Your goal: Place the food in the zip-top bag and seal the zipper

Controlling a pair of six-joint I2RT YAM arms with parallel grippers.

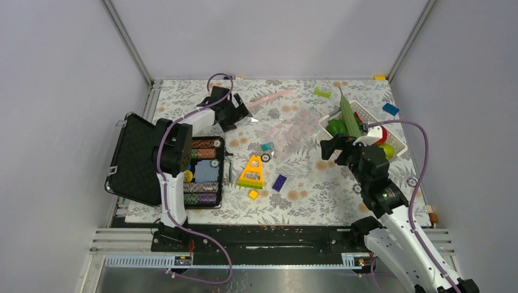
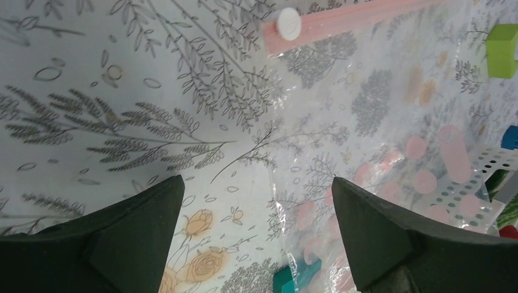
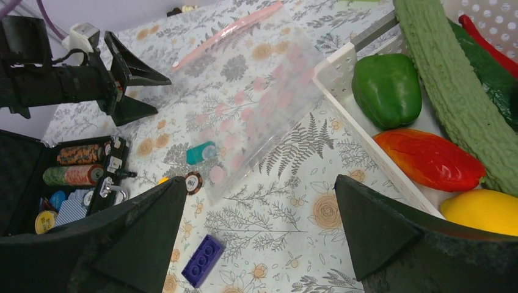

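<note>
A clear zip top bag point(image 1: 287, 131) with pink dots and a pink zipper point(image 1: 272, 96) lies flat mid-table. My left gripper point(image 1: 243, 110) stands open at its zipper's left end, with a white slider point(image 2: 288, 23) in the left wrist view. My right gripper point(image 1: 330, 146) is open over the near left of a white basket point(image 3: 385, 162) holding a green pepper point(image 3: 385, 88), long gourd point(image 3: 440, 73), red pepper point(image 3: 427, 159), yellow item point(image 3: 479, 213), red chili point(image 3: 485, 43) and dark green vegetable point(image 3: 498, 85).
An open black case of chips point(image 1: 206, 171) fills the left. A yellow toy piece point(image 1: 250, 171), purple brick point(image 1: 279, 182), teal block point(image 3: 197, 152) and small ring point(image 1: 266, 157) lie near the bag. The near middle-right table is mostly clear.
</note>
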